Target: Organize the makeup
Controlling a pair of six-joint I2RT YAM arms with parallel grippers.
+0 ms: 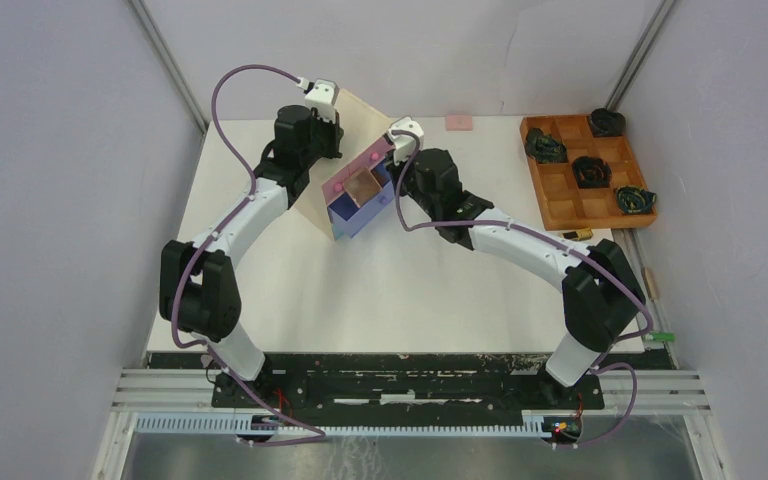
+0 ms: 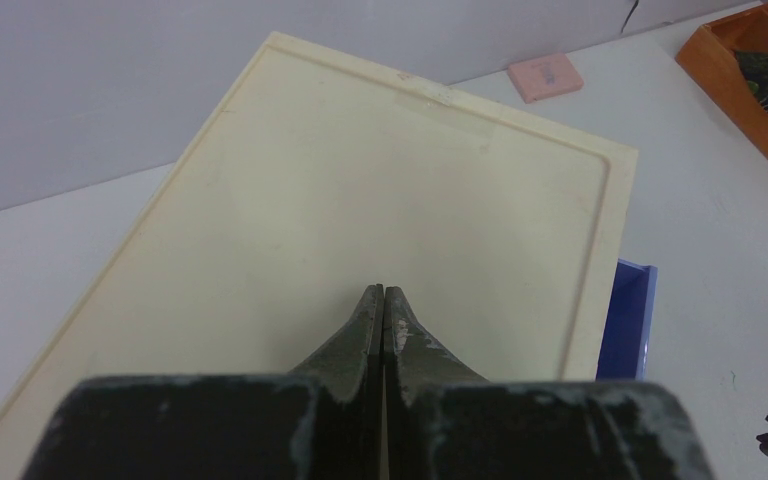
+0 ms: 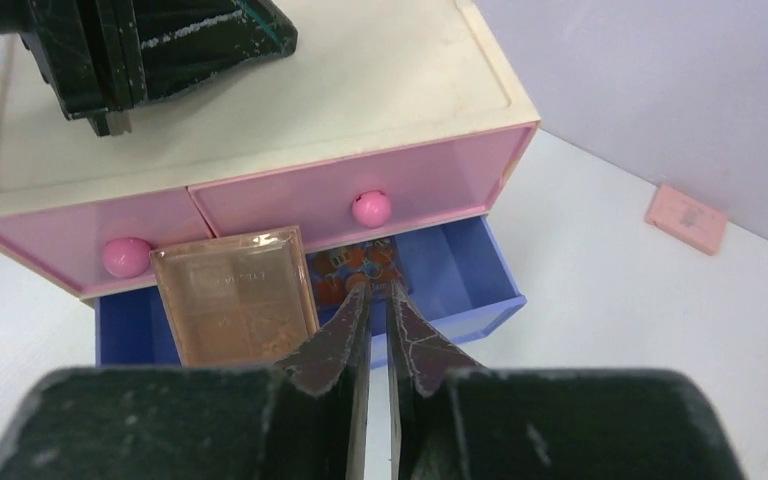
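Observation:
A cream makeup box (image 1: 353, 115) with pink fronts and round knobs stands at the back, a blue drawer (image 3: 460, 270) out below them. In the drawer are a clear-lidded tan case (image 3: 230, 295) and a patterned palette (image 3: 345, 262). My left gripper is over the box top, fingertips together; whether anything is pinched there is not visible. My right gripper hovers in front of the drawer, a narrow gap between its fingertips and nothing visible in it.
A wooden compartment tray (image 1: 580, 175) with dark bundles is at the back right. A pink block (image 1: 458, 123) lies by the back wall. The table front and middle are mostly clear.

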